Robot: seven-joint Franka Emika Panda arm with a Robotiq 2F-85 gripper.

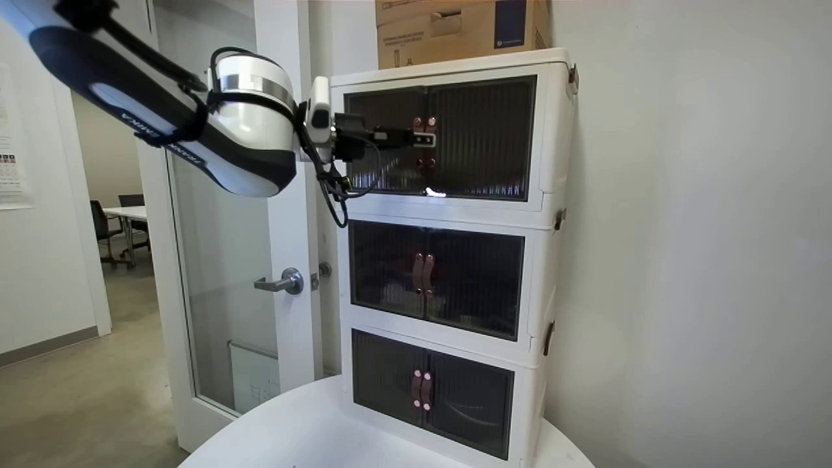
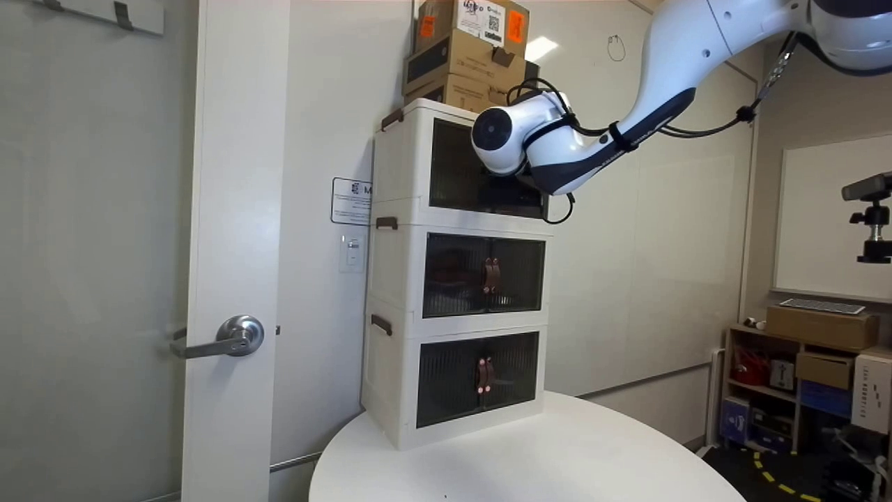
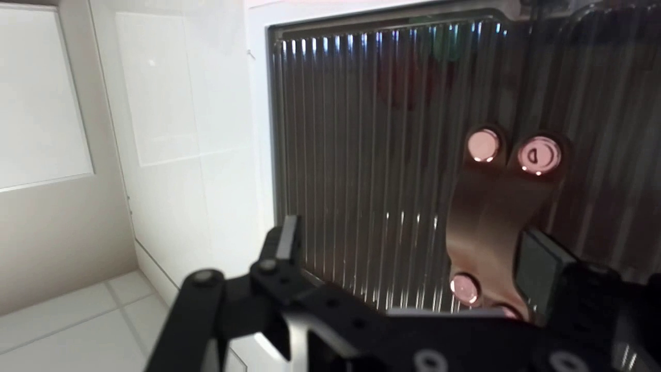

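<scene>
My gripper point(image 1: 425, 139) is at the top compartment of the white cabinet point(image 1: 454, 209), in front of its paired brown handles point(image 1: 432, 136). In the wrist view the gripper stands open, its two fingers wide apart. One finger's grey pad point(image 3: 540, 272) is right beside the brown strap handles point(image 3: 489, 226) with pink studs; whether it touches them I cannot tell. The other finger is far to the left, over the ribbed dark door point(image 3: 365, 180). Both top doors look closed. In exterior view 2 the arm hides the fingers and top handles.
Two more compartments with closed dark doors point(image 1: 430, 390) and strap handles stand below on a round white table point(image 2: 518, 456). Cardboard boxes point(image 2: 468, 63) sit on the cabinet. A glass door with a lever handle point(image 1: 281, 281) stands to the left in exterior view 1.
</scene>
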